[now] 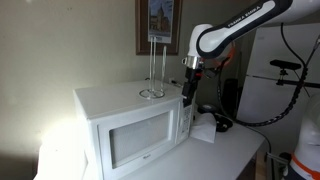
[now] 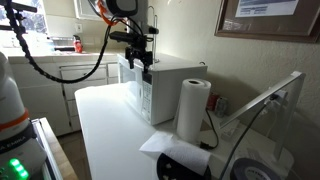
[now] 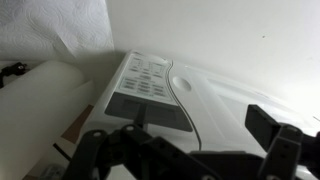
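Observation:
A white microwave [image 1: 138, 140] stands on the counter, its door closed as far as shows. Its control panel, with rows of keys [image 3: 143, 77] and a dark strip below, fills the middle of the wrist view. My gripper is over this panel end, fingers wide apart and nothing visible between them. From outside, the gripper [image 2: 141, 70] hangs close to the microwave's upper front edge by the panel; whether it touches cannot be told.
A wire stand [image 1: 152, 92] rests on top of the microwave. Beside it are a paper towel roll [image 2: 192, 110], a white sheet [image 2: 174, 149] and a black pan [image 2: 184, 171]. The white counter [image 2: 105, 140] before the microwave is clear.

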